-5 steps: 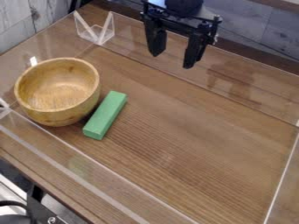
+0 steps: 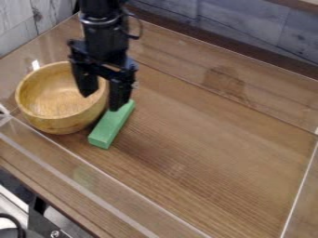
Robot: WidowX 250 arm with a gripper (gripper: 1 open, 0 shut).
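My gripper is open, its black fingers hanging over the wooden bowl at the left, with nothing seen between them. A green block lies on the table just right of the bowl, below my right finger.
The middle and right of the wooden table are clear. Pale edges run along the front and the right side. A dark object shows at the bottom left corner, beyond the table's edge.
My gripper has moved from the back right of the table leftward and toward the front, to above the bowl and block. The bowl and block appear unmoved.
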